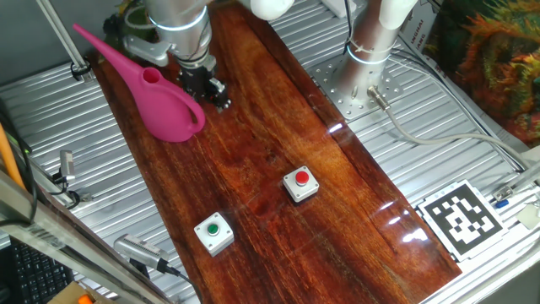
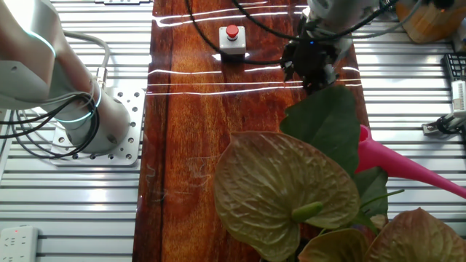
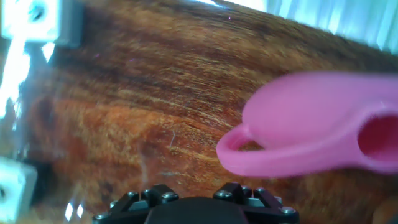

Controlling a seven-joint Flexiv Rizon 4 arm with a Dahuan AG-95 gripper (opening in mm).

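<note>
A pink watering can (image 1: 164, 105) stands at the far left of the wooden board, its long spout pointing away to the upper left and its loop handle facing the gripper. My gripper (image 1: 218, 98) is just beside that handle, apart from it in the wrist view. There, the can (image 3: 311, 124) fills the right side, and the gripper shows at the bottom edge with its two fingers spread and nothing visible between them. In exterior view 2 leaves hide most of the can; only its pink spout (image 2: 408, 164) shows.
A white box with a red button (image 1: 301, 179) and another with a green button (image 1: 213, 230) sit on the wooden board (image 1: 261, 245). Large plant leaves (image 2: 280, 189) are near the can's end. The middle of the board is clear.
</note>
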